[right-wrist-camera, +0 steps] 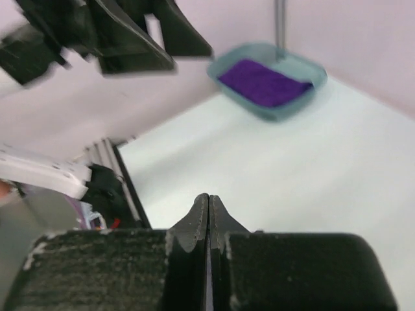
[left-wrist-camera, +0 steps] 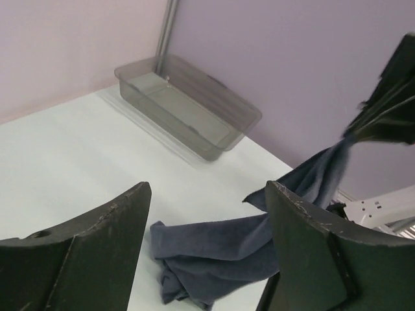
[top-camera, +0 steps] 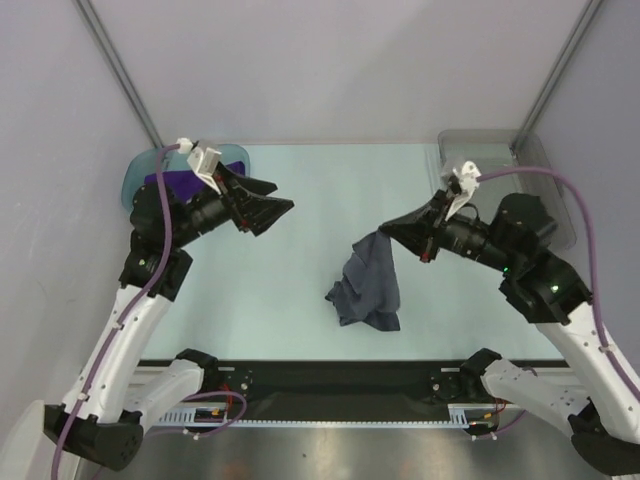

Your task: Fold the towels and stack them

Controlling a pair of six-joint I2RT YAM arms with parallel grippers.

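A dark grey-blue towel [top-camera: 367, 285] hangs by a corner from my right gripper [top-camera: 394, 228], which is shut on it and raised, with the rest lying crumpled on the table. The left wrist view shows the towel [left-wrist-camera: 207, 253] rising to the right arm at the upper right. My left gripper [top-camera: 269, 204] stands open at the left, apart from the towel, with nothing between its fingers. In the right wrist view the right gripper's fingertips [right-wrist-camera: 209, 201] are closed tight.
A blue bin [right-wrist-camera: 292, 110] with a purple towel [right-wrist-camera: 262, 82] sits at the back left. An empty grey bin [left-wrist-camera: 181, 113] sits at the back right. The white table [top-camera: 330, 180] is clear around the grey-blue towel.
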